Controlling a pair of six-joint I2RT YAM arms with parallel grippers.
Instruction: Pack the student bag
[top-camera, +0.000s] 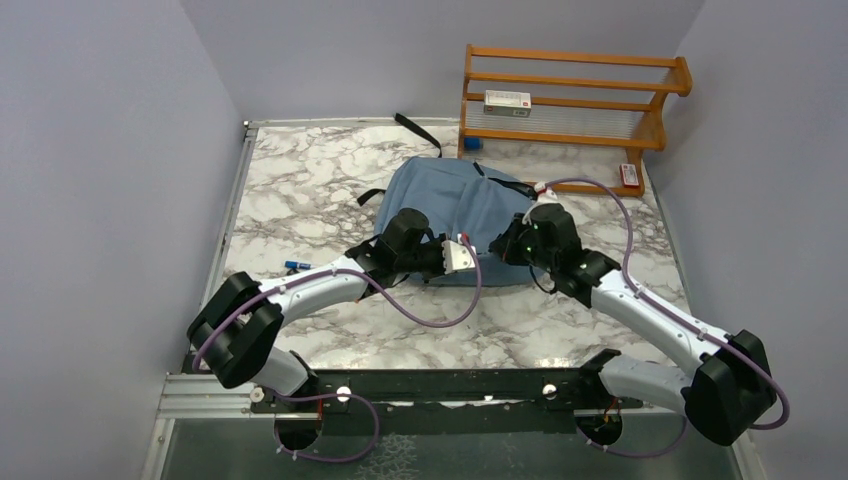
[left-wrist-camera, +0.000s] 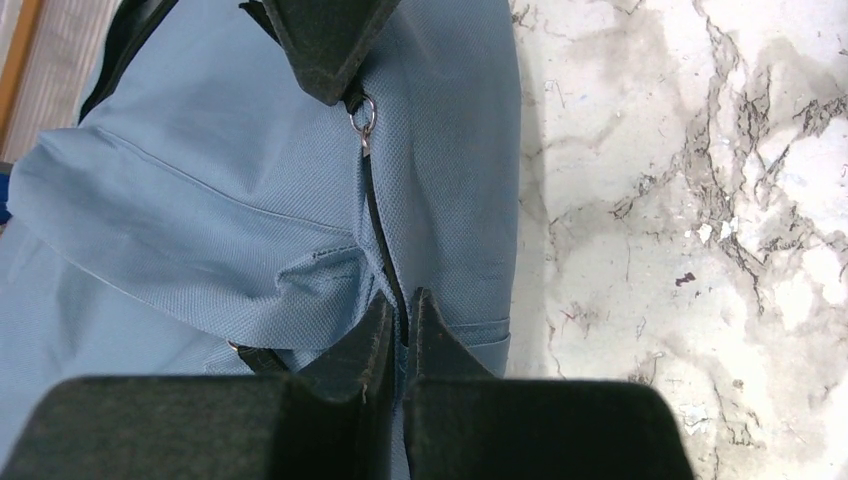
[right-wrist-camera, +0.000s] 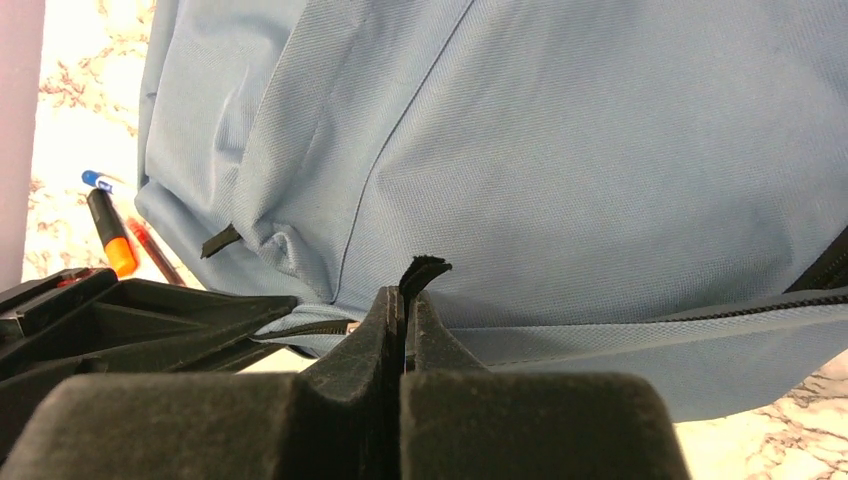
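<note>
The grey-blue fabric bag (top-camera: 455, 190) lies on the marble table, a long zipper along its near edge, with a metal pull ring (left-wrist-camera: 363, 118) visible in the left wrist view. My left gripper is shut on the bag's edge beside the zipper, the cloth pinched at its tips. My right gripper is shut at the zipper, with a short dark strip, apparently the pull tab, standing up from between its fingertips. In the top view both grippers are close together over the bag's near part.
An orange marker (right-wrist-camera: 118, 248), a red pen (right-wrist-camera: 150, 245) and a blue pen (top-camera: 296, 264) lie left of the bag. A wooden rack (top-camera: 570, 135) with small boxes stands at the back right. The front table strip and left rear area are mostly clear.
</note>
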